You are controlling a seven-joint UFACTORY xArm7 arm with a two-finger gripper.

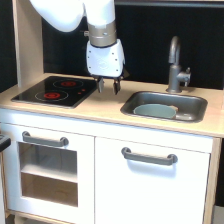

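Observation:
The white robot arm reaches down from the top, its gripper [108, 86] hanging open above the wooden counter between the hob and the sink. The two dark fingers are apart, with nothing seen between them. A blue-grey pan or dish [155, 110] lies in the steel sink [190, 107], with a small tan object partly visible behind it.
The black hob [53, 91] with red rings is on the left, the grey tap [175, 62] behind the sink on the right. The counter [100, 115] is otherwise clear. Below are white cabinet doors [138, 195] with grey handles and an open-fronted compartment.

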